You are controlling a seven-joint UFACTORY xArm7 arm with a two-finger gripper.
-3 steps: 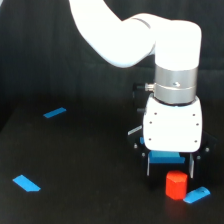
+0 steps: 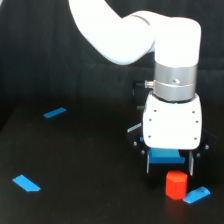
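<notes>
My gripper (image 2: pixel 170 170) hangs at the right of the camera view, pointing down, its two thin fingers (image 2: pixel 191 163) set well apart. Low in the view, a red block (image 2: pixel 176 184) with a six-sided top stands on the dark surface, just in front of the gap between the fingertips. Neither finger visibly grips it. A blue patch (image 2: pixel 166 157) shows between the fingers, under the white hand; its upper part is hidden, and I cannot tell whether it is an object or part of the gripper.
Blue strips lie flat on the black surface: one (image 2: pixel 196 195) right beside the red block, one (image 2: pixel 26 184) at lower left, one (image 2: pixel 55 112) farther back on the left. The middle and left of the surface are otherwise clear. Dark curtain closes off the back.
</notes>
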